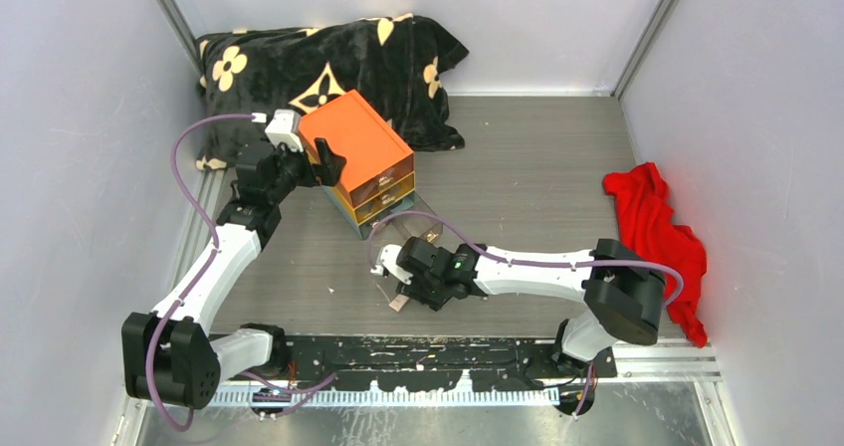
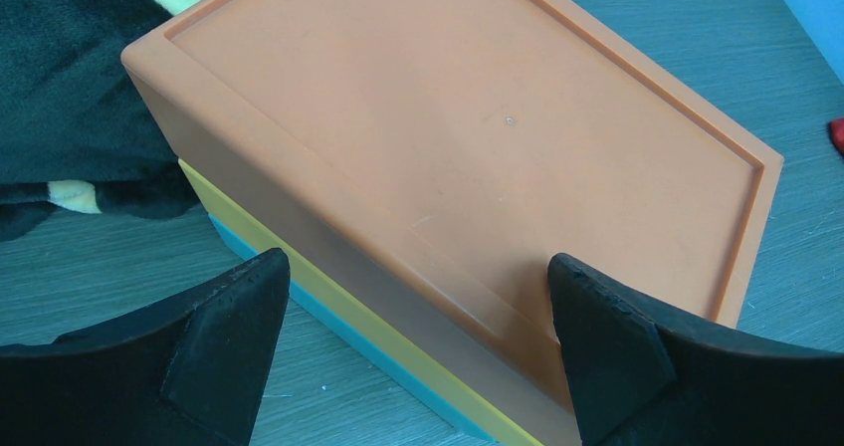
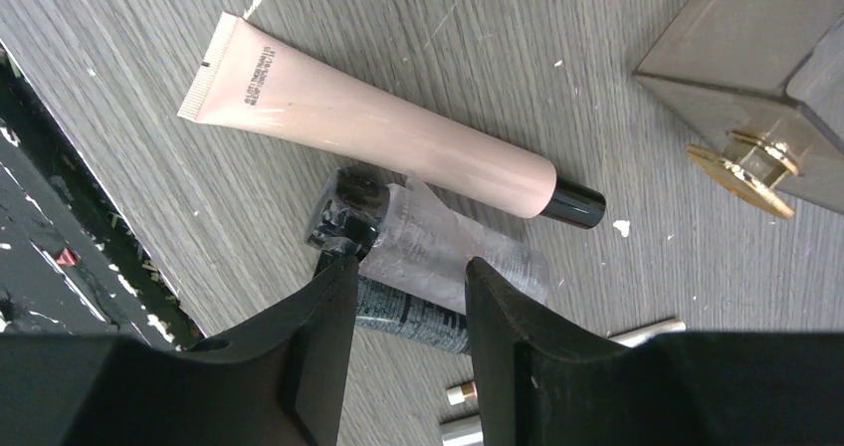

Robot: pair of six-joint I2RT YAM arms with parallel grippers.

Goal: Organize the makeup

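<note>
The orange-topped drawer organizer has its bottom drawer pulled out. My left gripper is at its upper side edge, fingers wide apart. My right gripper is over makeup on the table: part open, its fingertips over a clear-wrapped tube with a black cap, which overlaps a dark tube. A pink tube with a black cap lies beside them. Slim silver items are partly hidden by the fingers.
A dark patterned blanket lies at the back left and a red cloth at the right. The table is clear at the back right. The front edge is close to the right gripper.
</note>
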